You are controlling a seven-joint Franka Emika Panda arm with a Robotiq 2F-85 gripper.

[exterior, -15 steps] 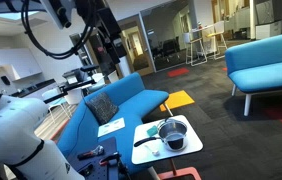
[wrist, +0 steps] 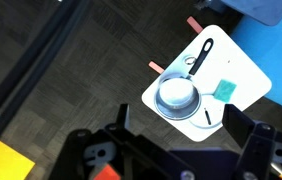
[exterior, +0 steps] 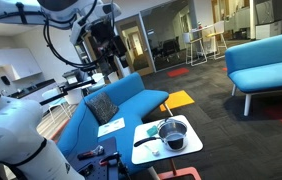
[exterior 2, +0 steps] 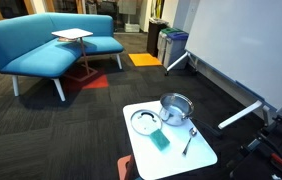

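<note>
A metal pot point(exterior 2: 176, 108) with a dark handle sits on a small white table point(exterior 2: 207, 158). In the wrist view, the pot point(wrist: 178, 97) and its black handle point(wrist: 202, 56) appear ahead of the fingers. Beside the pot lie a round lid point(exterior 2: 141, 122), a green sponge-like item point(exterior 2: 159, 140) and a spoon point(exterior 2: 189, 141). My gripper is open, its two fingers wide apart and nothing held between them. Exterior view 1 has the gripper point(exterior: 114, 66) high above the floor, well clear of the table.
A blue sofa point(exterior: 136, 98) stands beside the table, and another blue seat point(exterior: 266, 65) is farther off. A whiteboard point(exterior 2: 231, 45) on a wheeled stand is nearby. Open carpet point(exterior 2: 41, 125) surrounds much of the table.
The arm and gripper have shifted and tilted slightly in exterior view 1. Pot and table have stayed in place.
</note>
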